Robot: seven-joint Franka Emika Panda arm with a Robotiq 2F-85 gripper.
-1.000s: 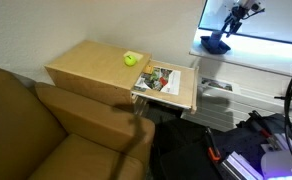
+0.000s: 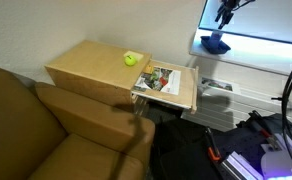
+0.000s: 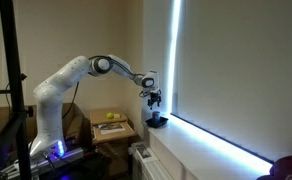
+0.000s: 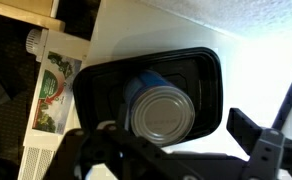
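Note:
A round jar or can with a silvery lid [image 4: 162, 114] stands in a black tray [image 4: 208, 92] in the wrist view; its side looks bluish. In exterior view 1 the tray [image 2: 215, 46] sits on a ledge by the bright window, with the bluish can [image 2: 217, 36] poking up from it. My gripper [image 2: 224, 18] hangs above the can, apart from it as far as shows. Exterior view 2 has the gripper [image 3: 152, 100] over the tray too. In the wrist view the gripper's fingers [image 4: 248, 132] are spread wide, with no grip on the can.
Left of the ledge an open drawer [image 2: 193, 88] holds a colourful printed sheet [image 2: 164, 79]. A yellow-green ball [image 2: 130, 59] rests on the wooden cabinet [image 2: 91, 66]. The window sill [image 3: 208, 146] beyond the tray is clear.
In exterior view 1 my gripper has moved left, from the right of the tray to over the can, and most recently slightly up. Tray and can have stayed put.

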